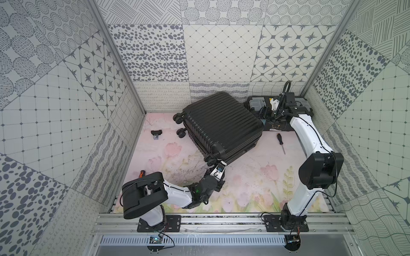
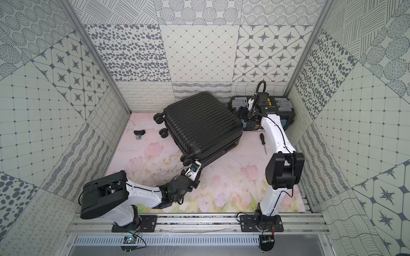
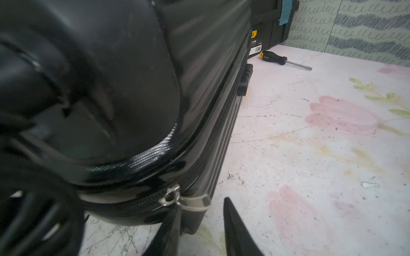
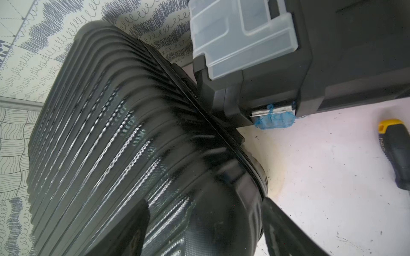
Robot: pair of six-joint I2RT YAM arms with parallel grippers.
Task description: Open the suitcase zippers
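Observation:
The black ribbed suitcase (image 1: 222, 123) lies flat in the middle. At its near corner my left gripper holds its fingers apart, around the tip of a metal zipper pull (image 3: 191, 201) on the black zipper (image 3: 141, 204); whether they touch it, I cannot tell. My right gripper is open above the suitcase's right side, beside the toolbox, with the ribbed shell below and between its fingers.
A black toolbox (image 4: 341, 51) stands at the back right, close against the suitcase. A screwdriver (image 1: 280, 140) lies in front of it. A small dark device (image 1: 156, 133) and an orange tool (image 1: 141, 174) lie at the left. The front middle is clear.

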